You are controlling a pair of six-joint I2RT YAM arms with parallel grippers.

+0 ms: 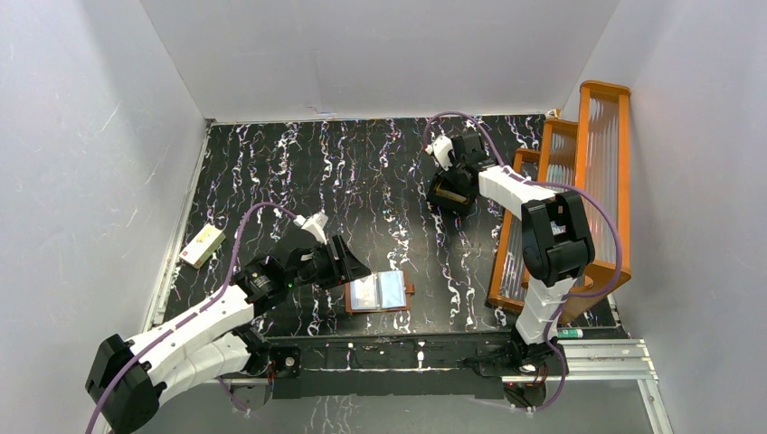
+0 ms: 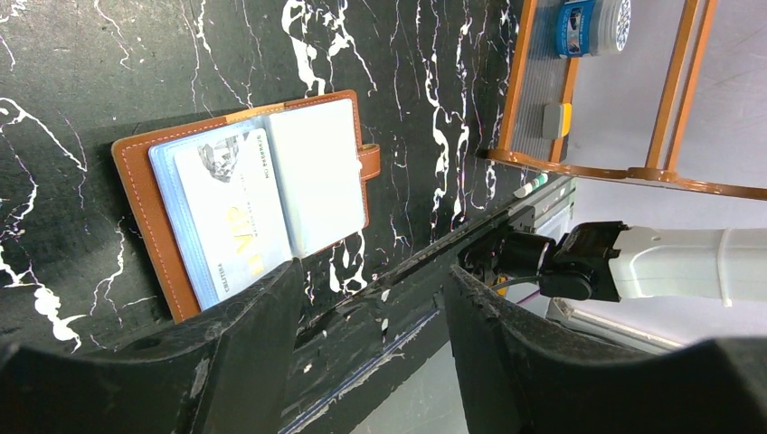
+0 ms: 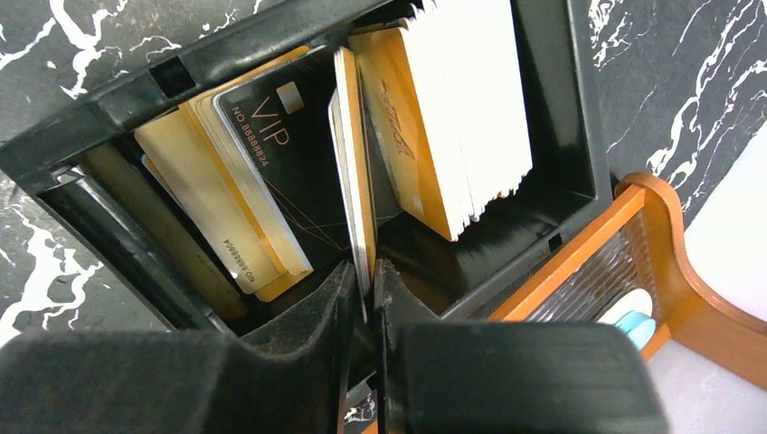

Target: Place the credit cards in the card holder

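In the top view the brown card holder [image 1: 378, 291] lies open near the front edge. Its pale sleeves and a white printed card [image 2: 233, 203] show in the left wrist view. My left gripper is open close to it, empty between its fingers. At the back right my right gripper is inside a black box [image 3: 99, 104], shut on gold and white card stock [image 3: 359, 163] seen edge-on; one card or several, I cannot tell. A black VIP card [image 3: 289, 136] and gold cards [image 3: 231, 221] lean to its left, a thick stack [image 3: 461, 108] to its right.
Orange-framed wooden shelves [image 1: 604, 172] stand along the right, close beside the black box. A small pale box [image 1: 202, 245] lies at the far left. Between it and the black box my left arm reaches over the marble table [image 1: 335, 172].
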